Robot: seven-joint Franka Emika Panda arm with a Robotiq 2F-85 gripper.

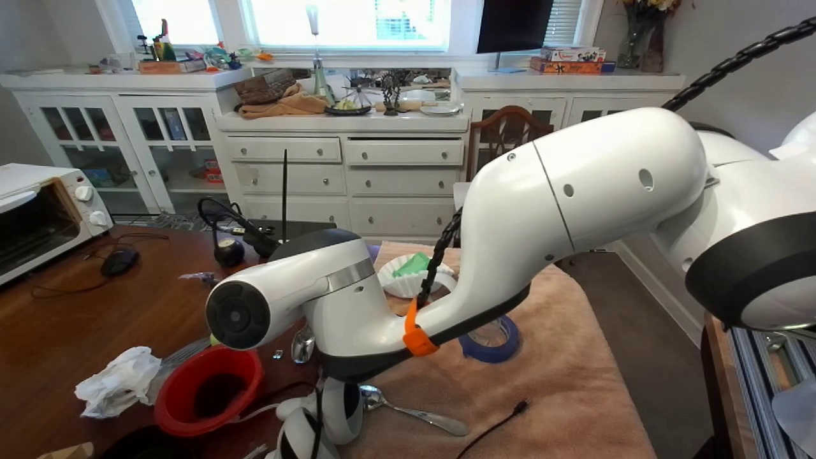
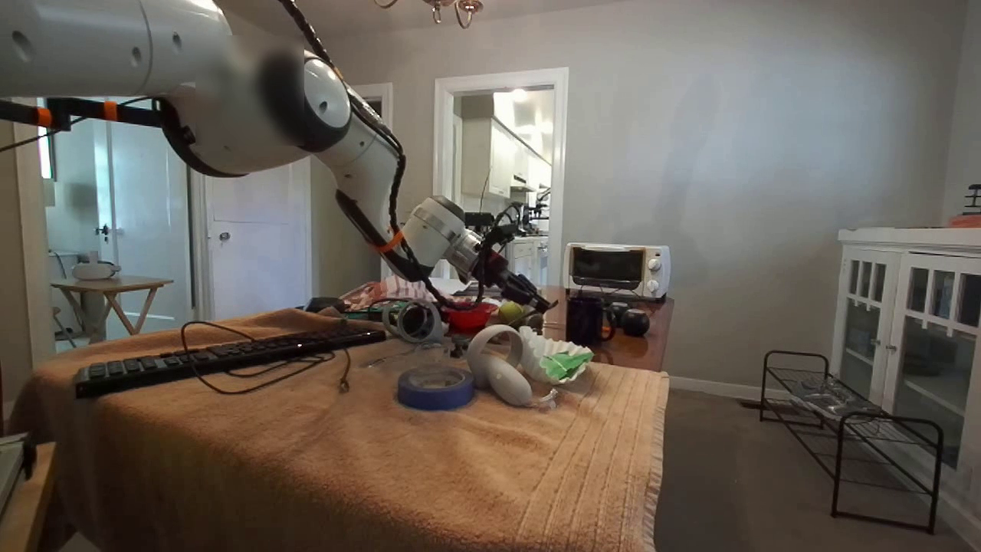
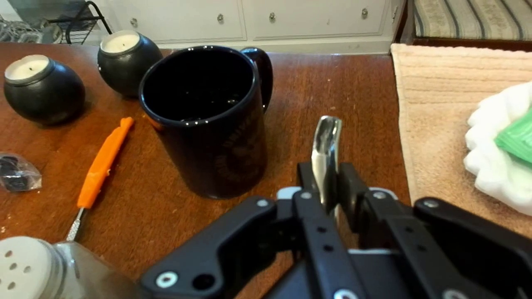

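In the wrist view my gripper is shut on a shiny silver utensil, whose narrow end sticks up past the fingertips. A dark mug stands upright on the brown table, left of the gripper and apart from it, with its handle at the far right side. Its visible interior is dark. Beneath the arm in exterior view 1, a silver spoon-like bowl shows. The arm hides the gripper there. In exterior view 2 the gripper points down near the mug.
Two black candle holders, an orange-handled tool and a shaker lie left of the mug. A white fluted dish sits on the towel at right. A red bowl, another spoon and blue tape surround the arm.
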